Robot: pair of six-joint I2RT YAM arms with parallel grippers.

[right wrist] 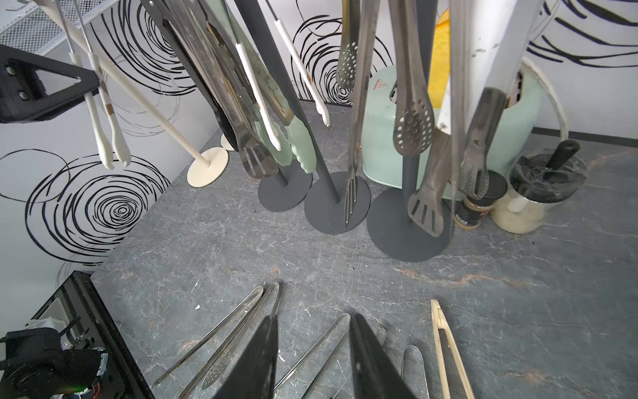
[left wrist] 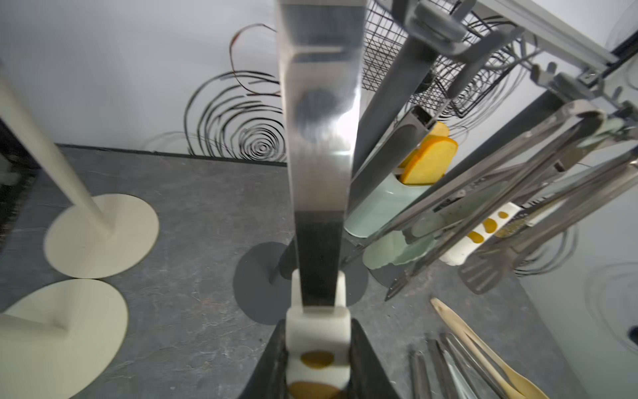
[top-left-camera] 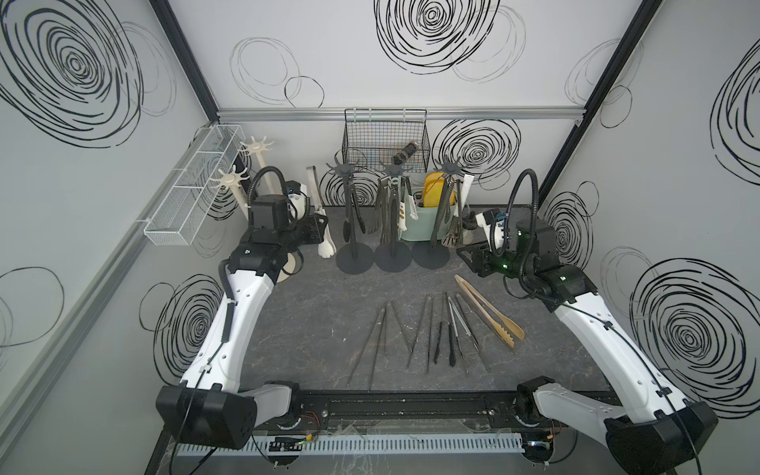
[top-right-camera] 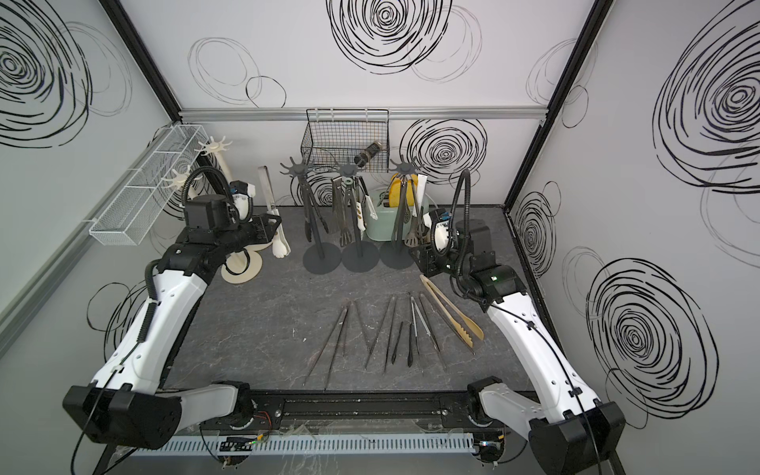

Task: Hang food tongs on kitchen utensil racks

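Note:
Metal tongs with white spotted tips (left wrist: 317, 133) stand nearly upright in my left gripper (top-left-camera: 320, 228), which is shut on them near their white end; their bend points up. In the left wrist view they rise in front of a dark rack (left wrist: 388, 86). The left gripper is close to the left dark rack (top-left-camera: 354, 257) and right of the cream racks (top-left-camera: 229, 180). My right gripper hangs above the table, its fingers (right wrist: 267, 345) apart and nothing between them.
Several loose tongs lie at the table's front, with wooden tongs (top-left-camera: 494, 316) to the right. Utensils hang on the dark racks. A green toaster (right wrist: 378, 133) and a wire basket (top-left-camera: 388, 134) are behind. The front left table area is clear of loose utensils.

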